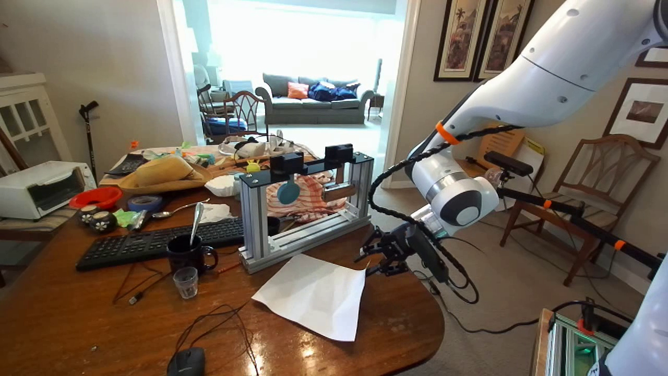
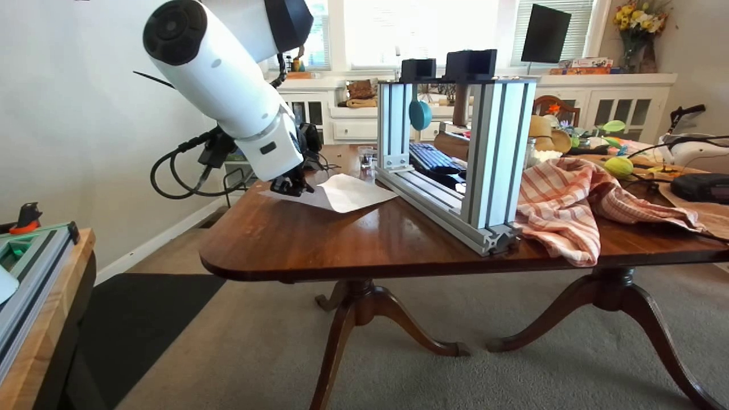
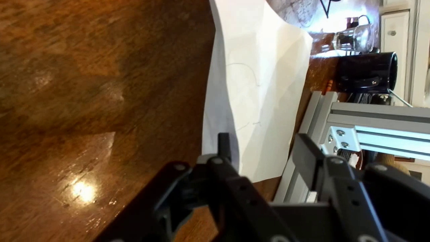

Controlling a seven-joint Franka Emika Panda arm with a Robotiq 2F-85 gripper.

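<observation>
A creased white sheet of paper lies on the wooden table, faint pencil marks showing on it in the wrist view. At its right corner in exterior view 1 is my black gripper, low over the table. The wrist view has the gripper part open, with a gap between the fingers. One fingertip overlaps the sheet near its raised, curled edge; the other lies past the opposite edge as seen there. Whether either finger touches the paper, I cannot tell. In exterior view 2 the sheet bulges up beside the gripper.
An aluminium frame stands right behind the paper. A dark mug with a spoon, a small clear glass, a keyboard and a mouse are to the left. Bare table surrounds the sheet's near side.
</observation>
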